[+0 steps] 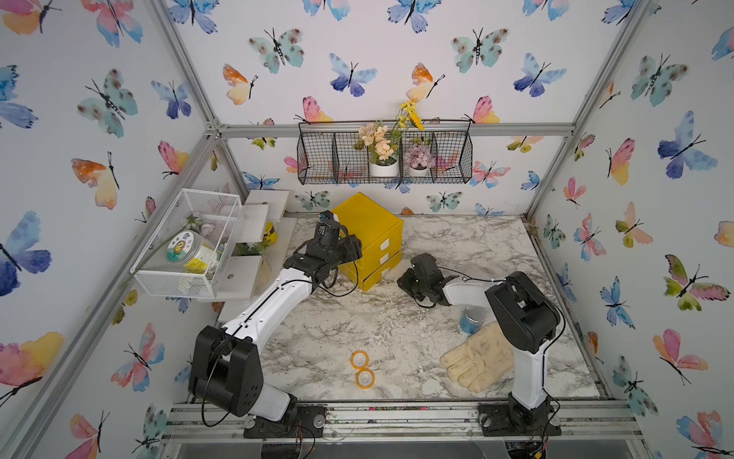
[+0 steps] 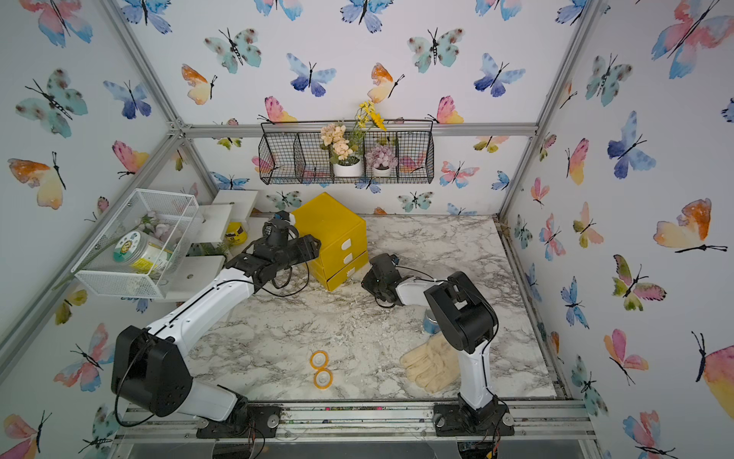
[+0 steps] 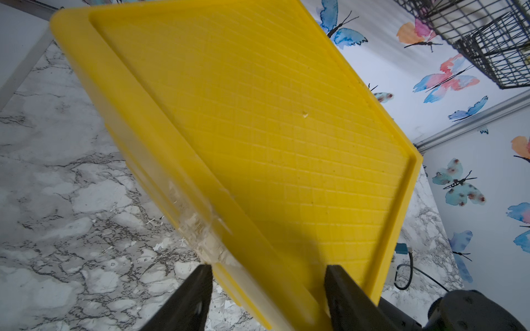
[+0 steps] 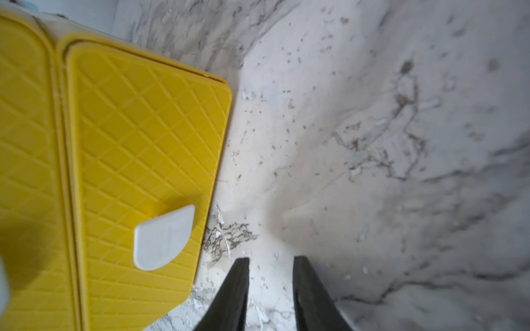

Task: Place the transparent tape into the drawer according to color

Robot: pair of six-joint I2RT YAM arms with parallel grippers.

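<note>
Two tape rolls with orange-yellow rims, one roll and a second roll, lie side by side near the front of the table. Farther back stands a yellow drawer box. Its lower drawer has a white handle, and a thin seam shows above it. My left gripper is open at the box's upper edge, one finger over the top and one outside the side. Right of the box, my right gripper is low over the table, apart from the handle; its fingers leave a narrow gap with nothing visible inside.
A beige glove and a blue container sit below the right arm. White shelves with a wire basket occupy the left side. A black wire rack hangs on the back wall. The table's front middle is mostly clear.
</note>
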